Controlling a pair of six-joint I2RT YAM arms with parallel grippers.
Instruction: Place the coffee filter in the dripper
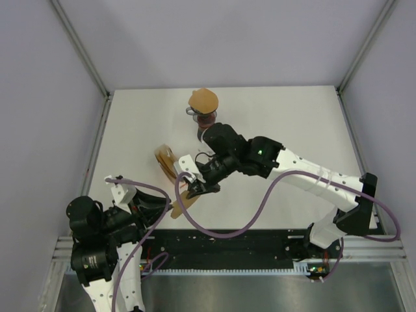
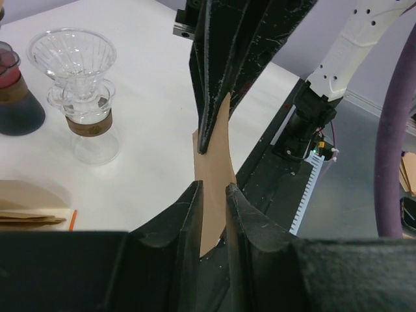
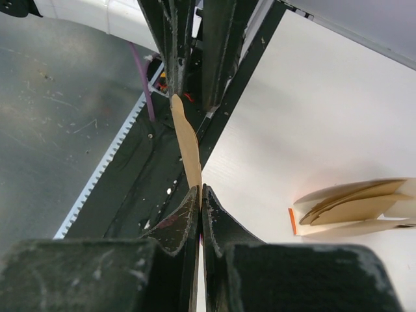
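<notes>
A kraft paper filter (image 1: 184,207) hangs over the table's front edge from my right gripper, whose fingers are shut on it. My left gripper is partly open, its fingertips either side of the filter's lower part in the left wrist view; whether they touch it is unclear. The clear glass dripper (image 2: 73,55) stands on a glass carafe with a brown band behind, largely hidden by the right arm in the top view.
A stack of filters (image 3: 357,208) lies in a holder left of centre. A dark pot with red top (image 2: 18,110) stands beside the dripper. The table's right part (image 1: 305,123) is clear.
</notes>
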